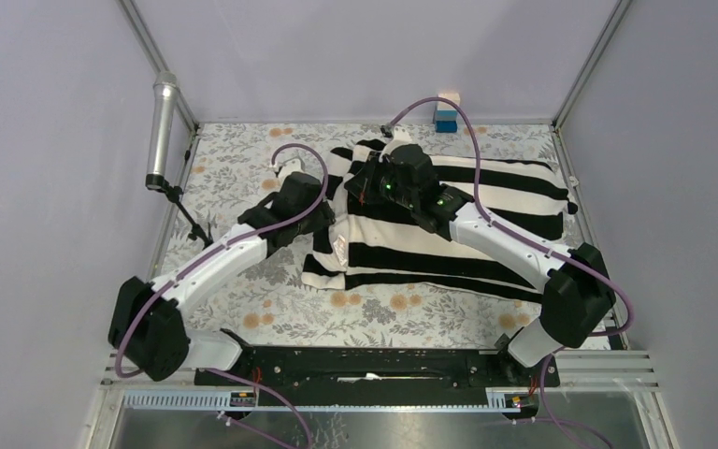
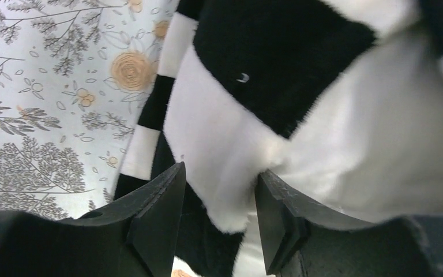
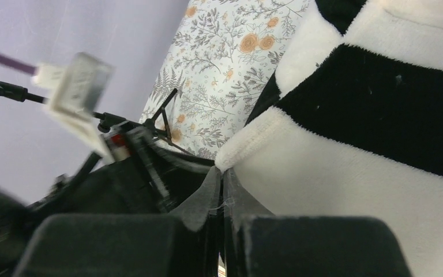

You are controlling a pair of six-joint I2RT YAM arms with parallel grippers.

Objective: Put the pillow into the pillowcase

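Note:
A black-and-white striped fleece pillowcase (image 1: pixel 439 245) spreads over the floral mat, with white fabric (image 2: pixel 380 144) bunched along its left end. My left gripper (image 1: pixel 327 216) is over that left end; in its wrist view the fingers (image 2: pixel 285 225) stand apart, over a white fold with black stripes. My right gripper is shut at a white hem on the upper left part of the pillowcase; whether any cloth is between its tips is hard to tell. The pillow cannot be clearly made out.
A stack of blue and cream blocks (image 1: pixel 446 119) stands at the back wall. A metal pole (image 1: pixel 164 131) rises at the left. The floral mat (image 1: pixel 234 159) is bare to the left and along the front.

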